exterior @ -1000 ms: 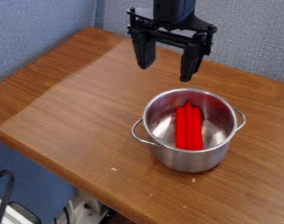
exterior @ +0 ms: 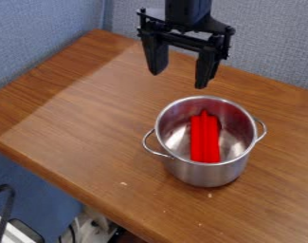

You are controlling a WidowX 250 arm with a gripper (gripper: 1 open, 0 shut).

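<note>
My black gripper (exterior: 182, 57) hangs at the top centre of the camera view, its two fingers spread wide and open with nothing between them. Below it and toward the front stands a steel pot (exterior: 209, 172) with two wire handles. A red object (exterior: 205, 140) lies inside the pot, long and narrow. The gripper is apart from both.
The wooden table (exterior: 81, 104) is clear to the left and around the pot. Grey padded walls stand behind it. A blue surface and dark cables show past the table's front left edge.
</note>
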